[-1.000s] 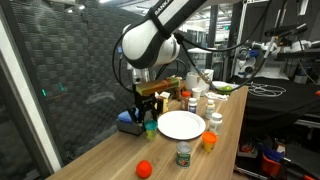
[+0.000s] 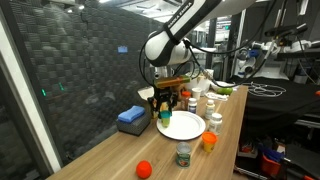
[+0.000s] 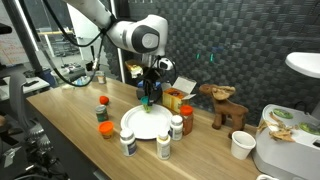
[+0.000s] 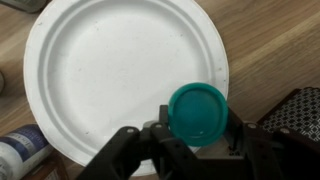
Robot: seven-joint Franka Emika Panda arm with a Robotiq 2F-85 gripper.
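Observation:
Gripped between the fingers is a small object with a round teal top (image 4: 198, 114), seen from above in the wrist view. In exterior view 1 my gripper (image 2: 164, 106) is at the left side of the white plate (image 2: 182, 125), shut on that teal object (image 2: 165, 117). The teal object shows a yellow-green lower part (image 3: 147, 109) in exterior view 2, over the plate's edge area. Whether its base touches the plate cannot be told. Otherwise the plate (image 4: 120, 65) looks empty.
White-capped bottles (image 3: 177, 128) stand along one side of the plate. An orange cup (image 2: 209, 141), a can (image 2: 183, 154) and a red ball (image 2: 144, 169) are in front. A blue-topped box (image 2: 131, 116) sits left of the plate; a brown toy animal (image 3: 228, 107) stands farther off.
Over the last second my gripper has moved right in exterior view 1, carrying the teal object from the table beside the blue-topped box to the plate's left side.

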